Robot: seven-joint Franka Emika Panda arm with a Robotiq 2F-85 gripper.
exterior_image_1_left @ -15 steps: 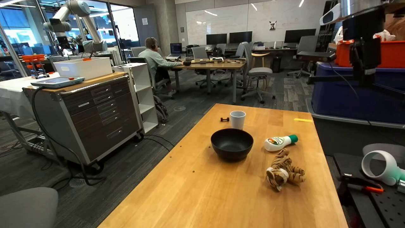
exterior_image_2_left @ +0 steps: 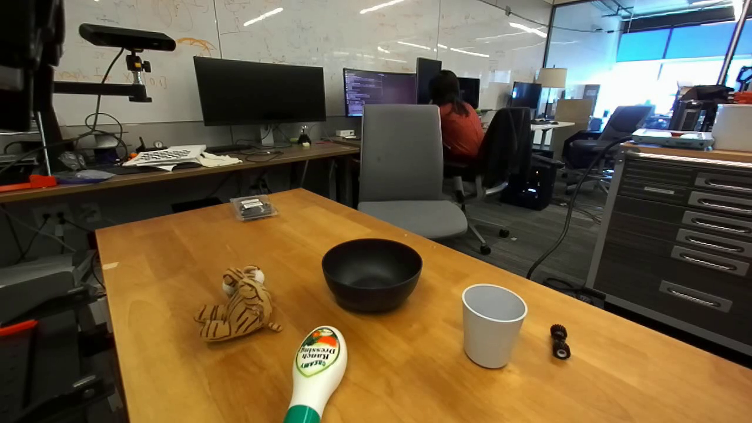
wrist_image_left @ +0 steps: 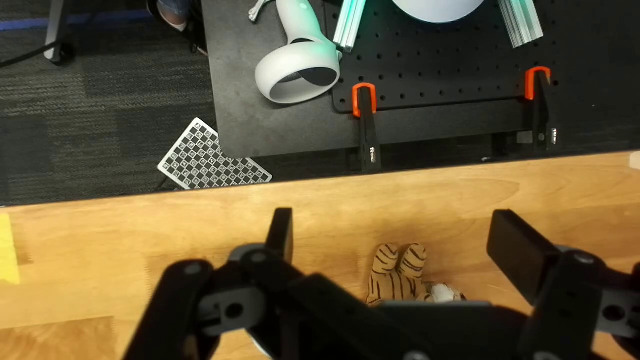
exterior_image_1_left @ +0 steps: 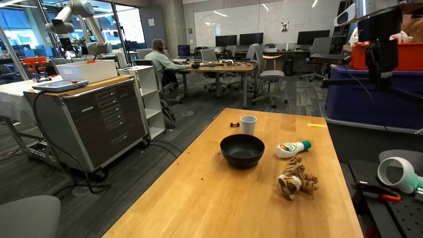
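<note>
My gripper stands open high over the table's edge, its two dark fingers wide apart with empty air between them. Below it in the wrist view lies a striped tiger plush (wrist_image_left: pixel 393 282), partly hidden by the gripper body. The same plush (exterior_image_1_left: pixel 297 178) rests on the wooden table near a black bowl (exterior_image_1_left: pixel 242 150), which looks empty. A white dressing bottle with a green cap (exterior_image_2_left: pixel 321 363) lies on its side close to the plush. Beyond the bowl a grey cup (exterior_image_2_left: pixel 491 331) stands upright, with a small dark dumbbell-shaped piece (exterior_image_2_left: pixel 560 342) beside it.
A clear package (exterior_image_2_left: pixel 254 207) sits at one end of the table (exterior_image_1_left: pixel 190 206). Alongside the table is a black bench with orange-tipped clamps (wrist_image_left: pixel 367 123) and a white ring-shaped controller (wrist_image_left: pixel 297 72). Much of the tabletop in front of the bowl is bare.
</note>
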